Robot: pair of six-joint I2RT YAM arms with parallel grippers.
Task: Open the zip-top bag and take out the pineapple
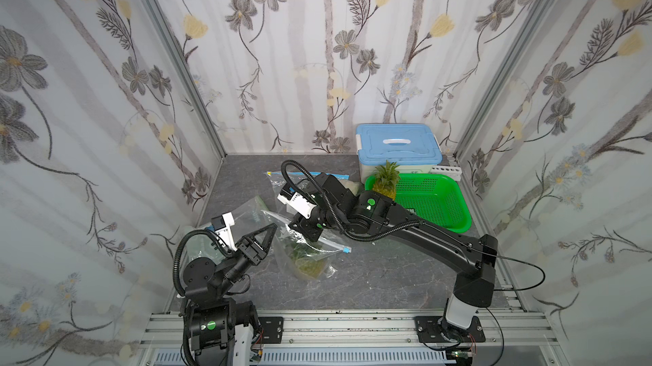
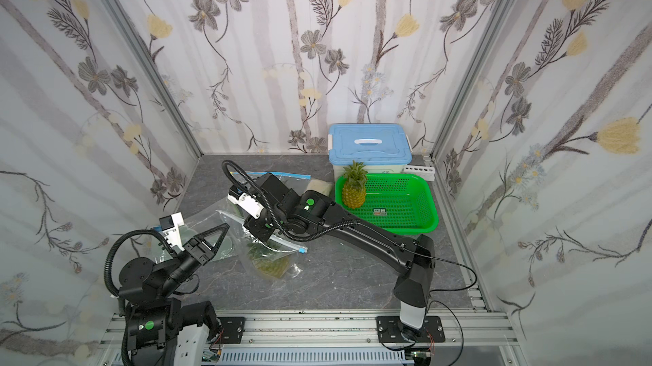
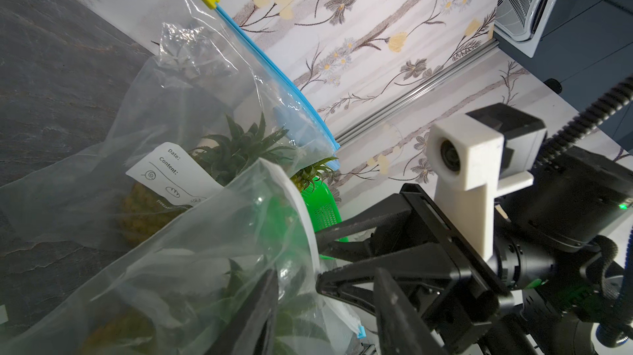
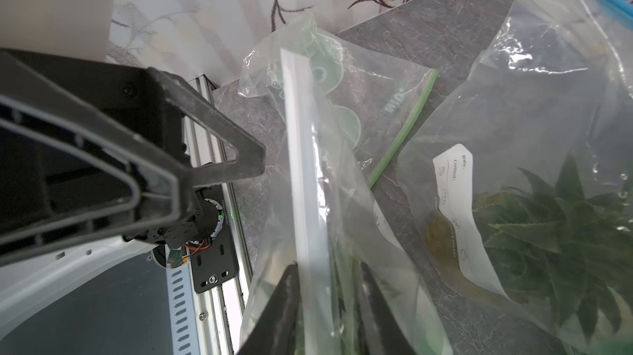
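Observation:
The front zip top bag (image 1: 330, 272) stands near the table's middle with a pineapple (image 1: 309, 264) inside, blurred by the plastic. Its white zip strip (image 4: 304, 177) runs between the parted fingers of my right gripper, one on each side. I cannot tell whether they touch it. In the left wrist view, my right gripper's tips lie close along the strip. A light blue slider (image 1: 347, 249) sits at the strip's right end. My left gripper is open, left of the bag in the top views, nothing visibly gripped.
Behind stands a second bag (image 3: 138, 111) with a blue zip, a label and another pineapple. A flat green-edged bag (image 4: 395, 111) lies to the left. A green basket (image 2: 424, 196) holds a bare pineapple (image 2: 354, 194), before a blue-lidded box (image 2: 370, 141).

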